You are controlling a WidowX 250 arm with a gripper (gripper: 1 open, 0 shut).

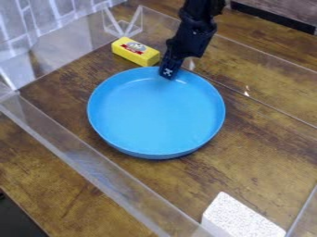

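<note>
My black gripper (172, 67) reaches down from the top of the camera view to the back rim of a large blue plate (155, 116). It appears shut; whether its tips touch the rim is hard to tell. A small yellow box (133, 54) with a red and white label lies at the back left, just beside the gripper and behind the plate.
Clear panels wall in the wooden surface (247, 130). A white block (242, 220) is at the front right, by the clear wall. The wood right of the plate and at the front left is bare.
</note>
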